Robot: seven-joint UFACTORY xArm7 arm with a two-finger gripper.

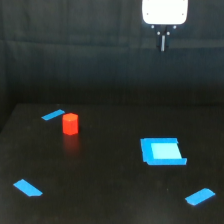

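Observation:
A small red block (pixel 70 124) with a hexagonal outline sits on the dark table, left of centre and toward the back. Right of centre, a light square (pixel 165 151) framed by blue tape (pixel 148 158) lies flat, with nothing on it. My gripper (pixel 163 47) hangs high at the top of the view, right of the middle and well apart from both. Its thin fingers are too small here to show whether they are open or shut.
Strips of blue tape mark the table at the back left (pixel 53 115), front left (pixel 27 188) and front right (pixel 200 197). Bare dark table (pixel 105 160) lies between the block and the square. A dark curtain (pixel 90 60) hangs behind.

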